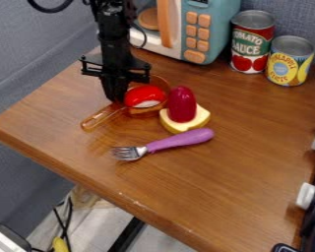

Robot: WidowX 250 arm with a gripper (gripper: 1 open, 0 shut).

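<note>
My black gripper [115, 91] reaches down from the top left over an orange translucent pan [102, 116], whose handle points toward the front left. A red rounded object [145, 95] is in the pan beside my gripper. My fingertips are dark and partly hidden, so their opening is unclear. A dark red upright object [181, 103] stands on a yellow, pale-topped piece [184, 123]. A purple-handled fork [180, 140] lies in front of them.
A toy microwave [200, 30], a tomato sauce can [250, 44] and a yellow can [289, 64] stand at the back. A dark appliance [309, 202] is at the right edge. The front middle of the table is clear.
</note>
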